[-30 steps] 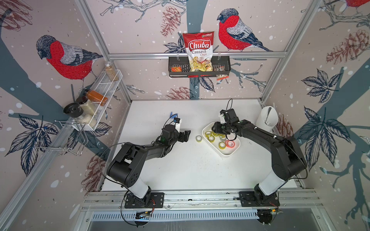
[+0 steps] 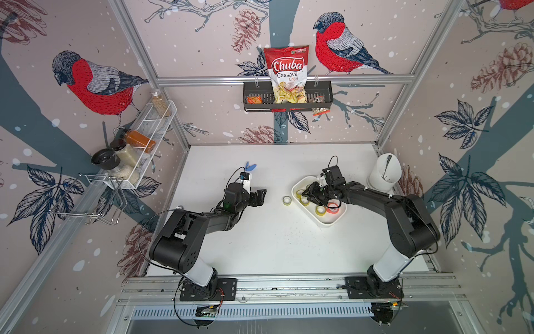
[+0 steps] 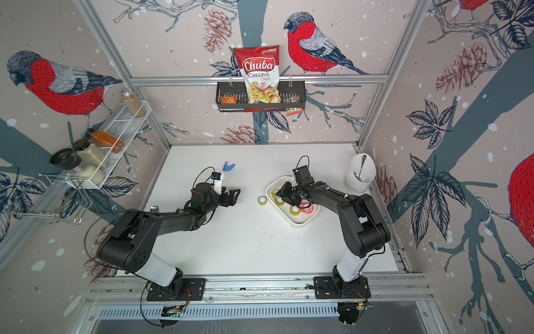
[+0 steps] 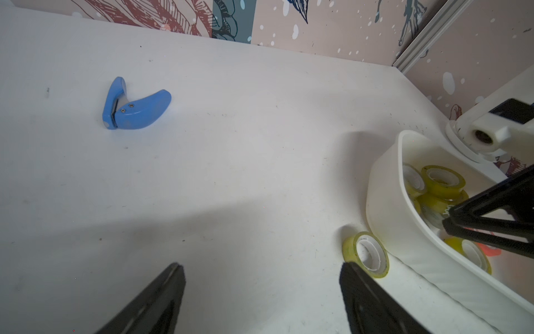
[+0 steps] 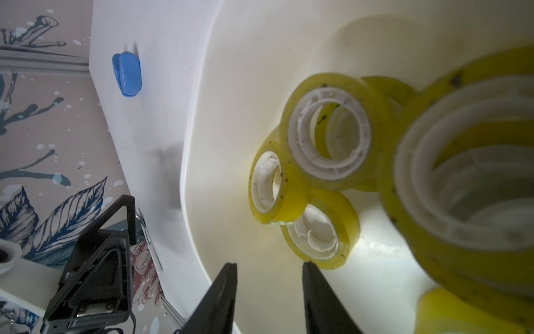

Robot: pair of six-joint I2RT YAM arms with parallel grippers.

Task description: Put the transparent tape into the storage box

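One roll of transparent yellow tape (image 4: 366,255) lies on the white table, against the outside of the white storage box (image 4: 383,194). More yellow rolls are piled inside, with a red roll (image 2: 332,207). My left gripper stands open and empty over the table, left of the loose roll. Inside the box's outline hangs my right gripper, its fingers parted and only bare box floor and wall seen between them. Its arm covers part of the box in the top views.
A blue clip-like object (image 4: 136,109) lies at the back of the table. Right of the box stands a white cylindrical container (image 2: 385,172). A spice rack (image 2: 147,144) is on the left wall. The table's front is clear.
My right gripper has lowered and shifted toward the front within the box, covering more of the rolls. My left gripper has drawn back slightly to the left. The loose roll has stayed put.
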